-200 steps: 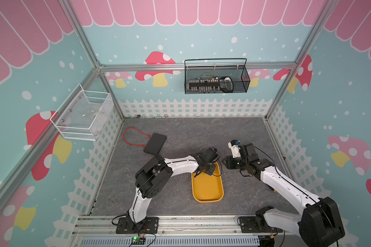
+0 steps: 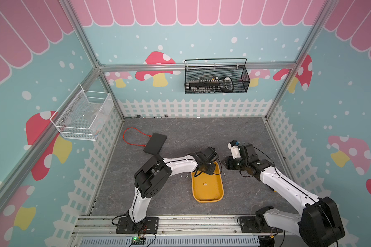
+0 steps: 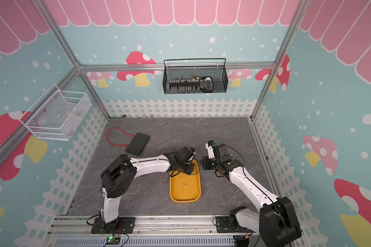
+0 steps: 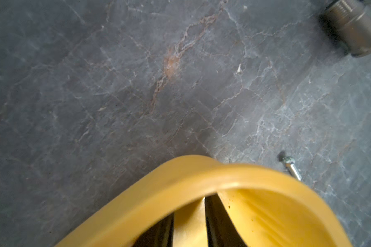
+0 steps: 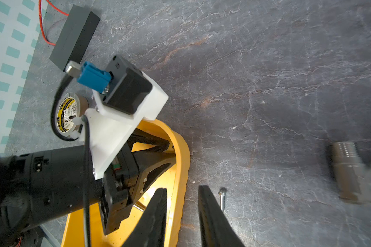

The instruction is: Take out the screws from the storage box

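Observation:
The orange storage box (image 2: pixel 208 199) stands on the grey table, and a small screw (image 2: pixel 204 184) lies on its floor. Reaching into the box's far end, my left gripper has its fingers apart, with nothing seen between them. My right gripper is open and empty over the box's right wall. On the table just right of the box lies a metal screw, visible in the left wrist view as a screw (image 4: pixel 292 168) too. Left of the box are a few loose screws (image 2: pixel 187 177). The left arm hides part of the box.
A metal fitting (image 5: pixel 348 173) lies farther right on the table. Behind the left gripper sits a tape roll (image 5: pixel 70 115). A black block (image 2: pixel 155 143) with a red cord rests at the back left. The table's rear middle is clear.
A screw now shows on the box floor, where none was visible one second ago. Both arms have barely moved.

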